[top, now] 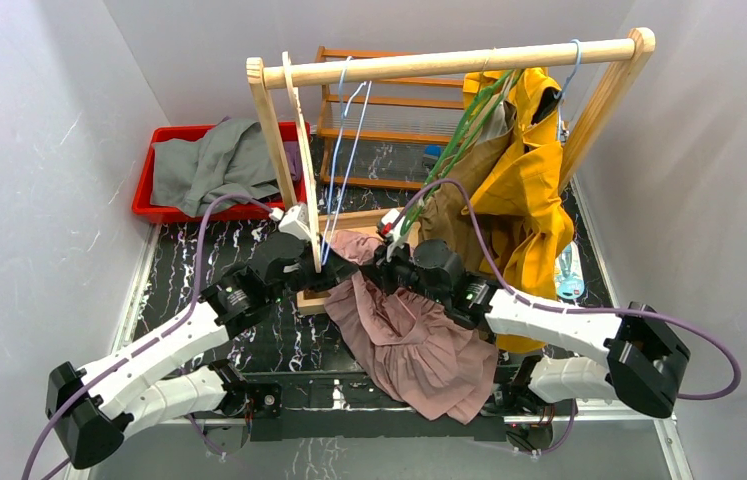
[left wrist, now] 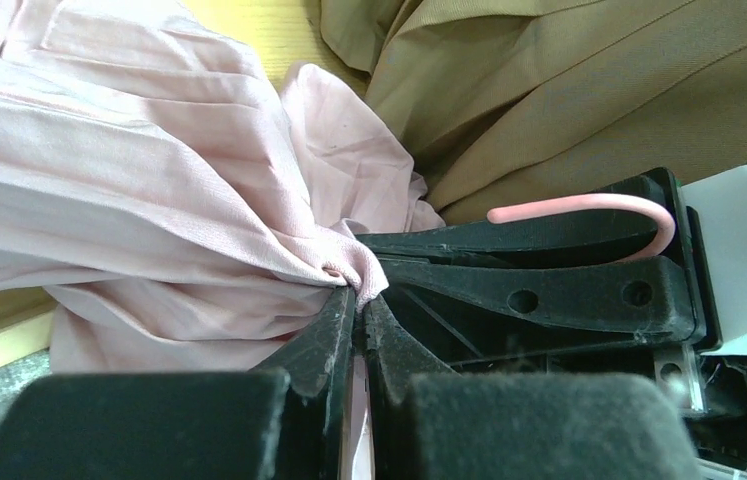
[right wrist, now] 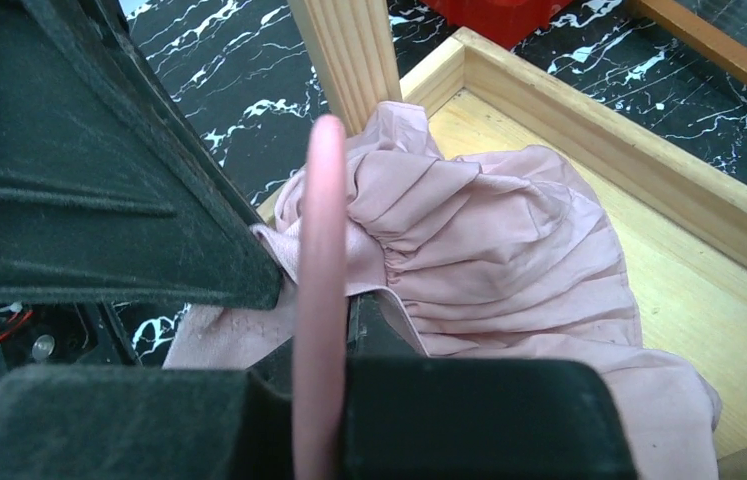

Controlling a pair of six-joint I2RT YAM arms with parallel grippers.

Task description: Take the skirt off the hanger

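Note:
The pink skirt (top: pixel 414 340) droops from my grippers over the front of the wooden base, its waist between both arms. My left gripper is shut on a fold of the skirt's waistband, bunched at its tips. My right gripper reaches in close beside the left one, its tips at the skirt's waist opening. It is shut on the pink hanger, whose hook curves over its body in the left wrist view. The lower part of the hanger is hidden by the fingers and cloth.
A wooden rail (top: pixel 449 66) spans overhead, with blue hangers (top: pixel 344 150) and a wooden one (top: pixel 304 150) near the left arm. Brown trousers (top: pixel 459 200) and a yellow garment (top: pixel 529 200) hang at right. A red basket (top: pixel 154 205) stands at back left.

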